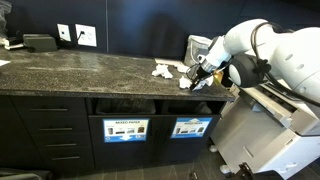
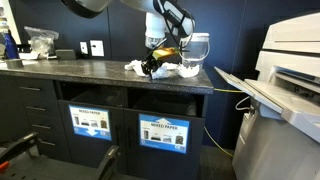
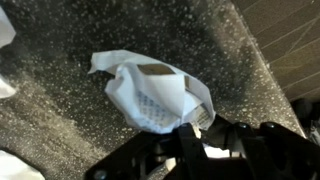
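A crumpled white sheet of paper [image 3: 150, 95] fills the middle of the wrist view, printed on part of its surface. My gripper is shut on its near edge, at the lower right of that view. In exterior view 1 the gripper [image 1: 197, 77] is low over the right end of the dark speckled counter; exterior view 2 has the gripper [image 2: 153, 65] near the counter's front edge. More white paper [image 1: 162, 71] lies a little left of it. The exact grip on the sheet is partly hidden by the dark fingers.
Below the counter's front edge are two open bins, a left one [image 1: 125, 104] and a right one [image 1: 185, 106], with blue-and-white labels. A clear container [image 2: 194, 47] stands behind the gripper. Other paper pieces [image 3: 14, 167] lie nearby. The counter's left stretch is mostly clear.
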